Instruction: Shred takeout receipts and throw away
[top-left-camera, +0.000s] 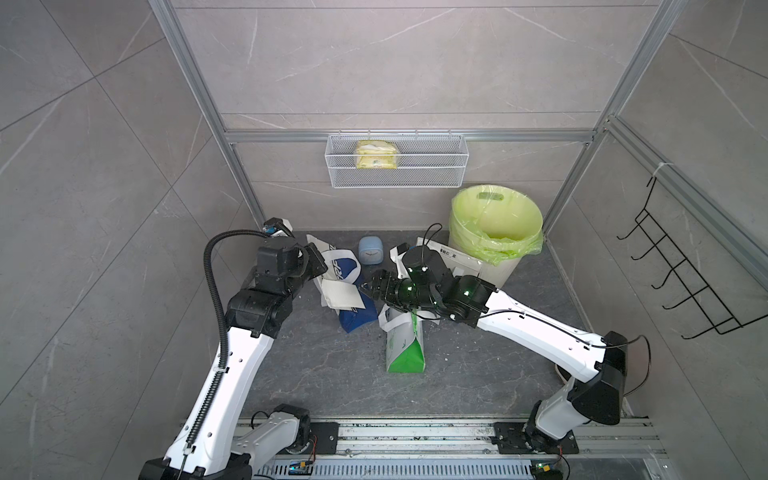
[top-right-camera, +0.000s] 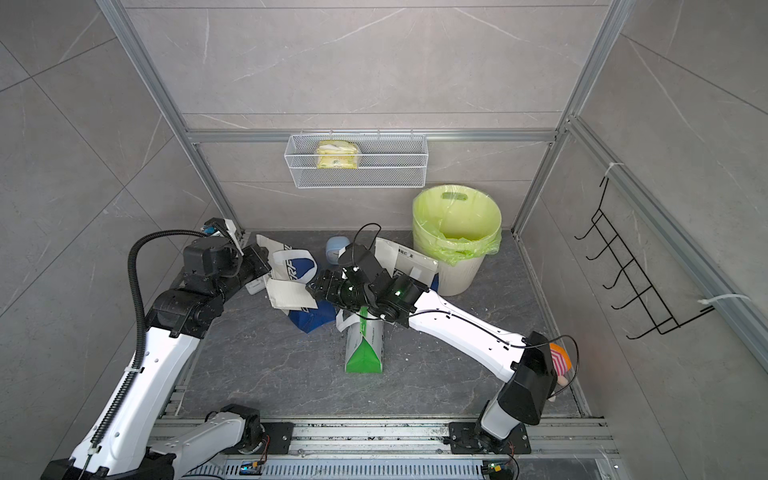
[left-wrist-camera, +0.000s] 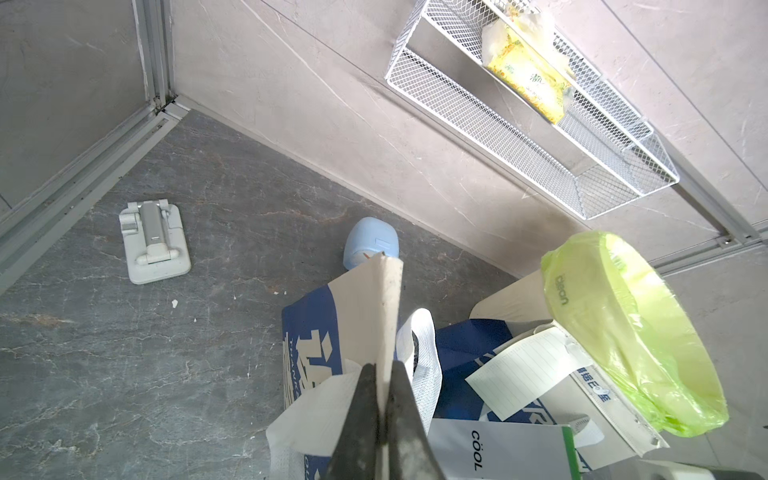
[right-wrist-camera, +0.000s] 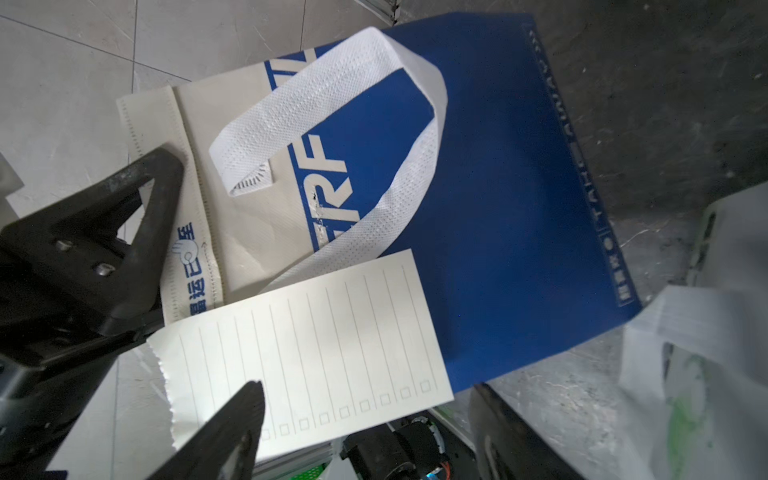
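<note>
My left gripper is shut on the top edge of a blue-and-beige takeout bag (right-wrist-camera: 520, 160), at the left of the floor. A lined paper receipt (right-wrist-camera: 312, 344) hangs from that bag's top. My right gripper is open, its fingers spread with the receipt ahead of and partly between them; whether they touch it I cannot tell. A second blue bag (left-wrist-camera: 468, 352) with its own lined receipt (left-wrist-camera: 524, 372) stands by the bin. Between them is a white-and-green bag (top-left-camera: 405, 352). The bin (top-left-camera: 496, 228) has a yellow-green liner.
A blue clock (top-left-camera: 370, 250) stands behind the bags by the back wall. A white phone stand (left-wrist-camera: 156, 244) lies at the left. Above hangs a wire basket (top-left-camera: 396, 160), and hooks (top-left-camera: 680, 272) are on the right wall. The front floor is clear except for a striped object at the right.
</note>
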